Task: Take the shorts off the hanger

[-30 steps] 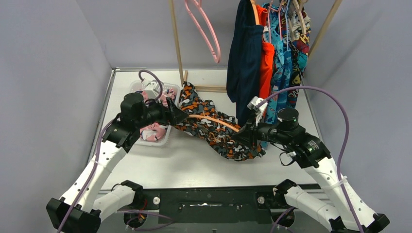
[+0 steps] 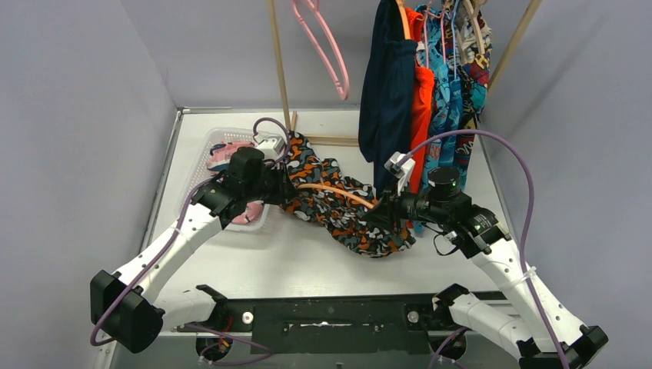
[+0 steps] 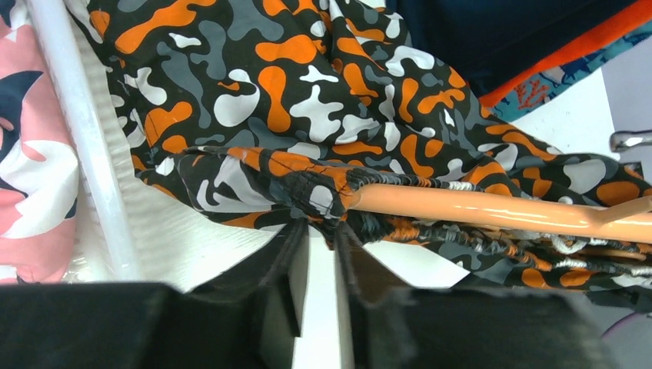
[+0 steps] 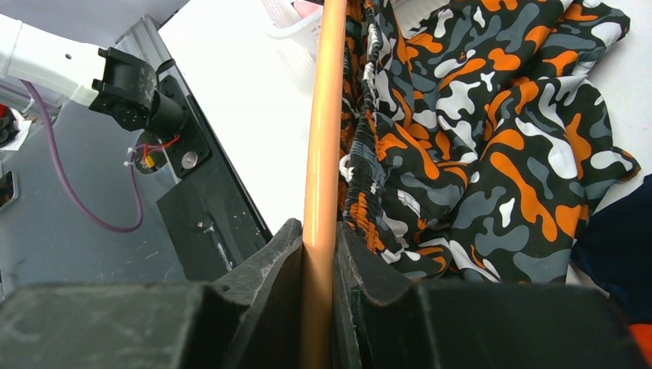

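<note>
The camouflage shorts (image 2: 357, 219) in black, orange, grey and white lie spread on the table, a tan hanger (image 2: 338, 191) along their gathered waistband. In the right wrist view, my right gripper is shut on the hanger (image 4: 324, 131); the waistband runs beside the bar. Over at the other end, my left gripper has its fingers (image 3: 286, 269) apart, white table showing between them. A bunched waistband corner (image 3: 315, 192) covers the hanger's end there and reaches down to the fingertips; whether they touch it is unclear.
A white basket (image 2: 201, 157) with pink clothes stands under and behind my left arm. Navy shorts (image 2: 388, 92), orange and blue garments hang at the back right. An empty pink hanger (image 2: 327, 50) hangs above. The front of the table (image 2: 300, 269) is clear.
My left gripper has shifted right and turned at the hanger's end. The right arm has moved slightly left, and the shorts' lower right part shifted a little with it.
</note>
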